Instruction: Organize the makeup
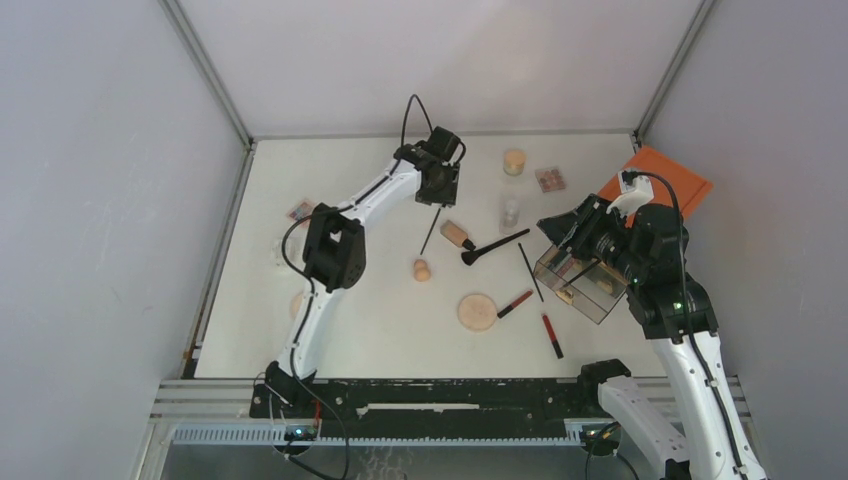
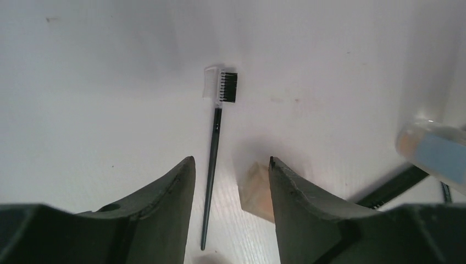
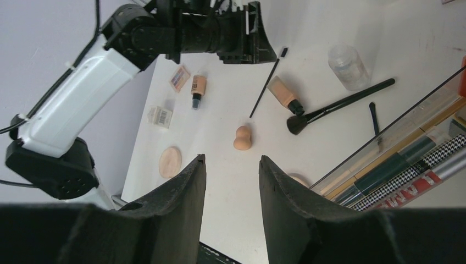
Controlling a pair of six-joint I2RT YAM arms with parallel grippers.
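Note:
My left gripper is open above a thin brow brush with comb, nothing between its fingers; a foundation bottle lies below the right finger. In the top view a large black brush, a beige sponge, a compact, lip pencils and a small palette lie on the white table. My right gripper is open over the clear organizer, which holds several tubes and brushes.
A clear bottle and a jar stand toward the back. An orange board lies behind the right arm. The front middle of the table is fairly clear.

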